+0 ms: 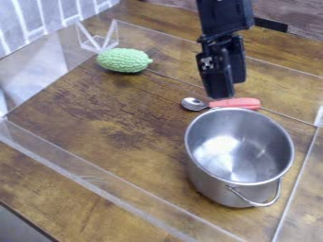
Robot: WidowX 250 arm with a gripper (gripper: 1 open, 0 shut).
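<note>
My black gripper [220, 77] hangs upright at the top centre, above and behind a steel pot [240, 161] with a wire handle at its front. Below the gripper lies a spoon [192, 103] with a red handle [237, 103], just behind the pot's rim. The gripper is open, as far as this view shows, with nothing seen held. The pot's visible interior looks empty. A green bumpy vegetable [124, 60], like a bitter melon, lies at the upper left.
Clear plastic walls border the wooden table [101, 123]. The middle and left of the surface are otherwise bare. A white slatted object [38, 24] stands beyond the top-left edge.
</note>
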